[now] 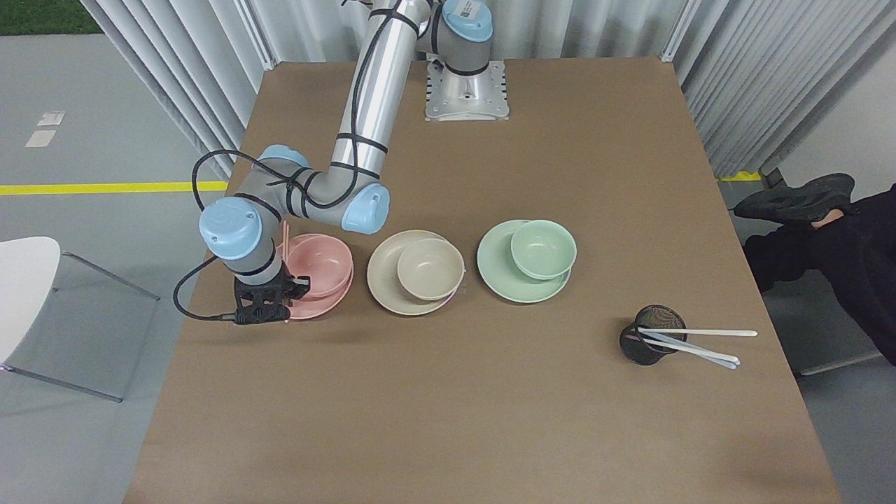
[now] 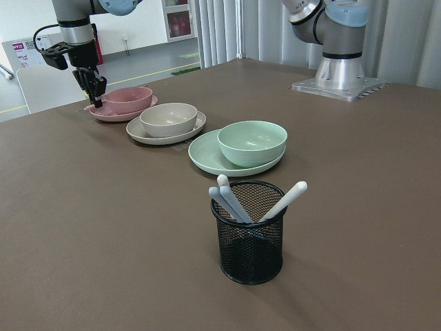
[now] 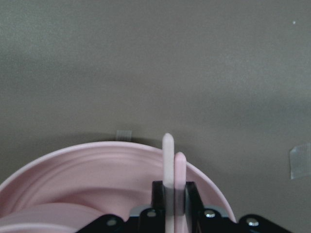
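The gripper is down at the pink plate, shut on a pair of pink chopsticks, one paler, held side by side between the black fingers. In the front view the gripper sits at the near left of the pink plate, beside the pink bowl. The cream bowl on its plate and the green bowl on its plate stand to the right.
A black mesh cup holding several light sticks stands at the right of the table. The near table is clear. A person's legs are beside the right edge.
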